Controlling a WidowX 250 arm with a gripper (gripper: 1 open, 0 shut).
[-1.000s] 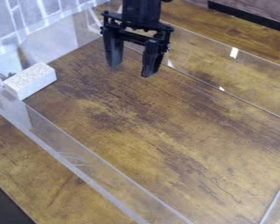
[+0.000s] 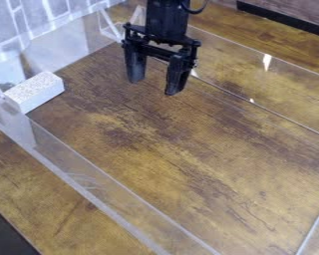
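A black gripper [image 2: 157,72] hangs from the top centre of the camera view, open, its two fingers apart and pointing down over the wooden surface [image 2: 175,159], with nothing seen between them. A white block [image 2: 35,92] lies at the left, well away from the gripper, against the clear side wall.
Clear plastic walls [image 2: 83,184] border the wooden area on the left, right and back. A pale curtain-like sheet is at the upper left. The middle and front of the surface are free.
The gripper has shifted slightly to the right and down over the last second. The white block has not moved.
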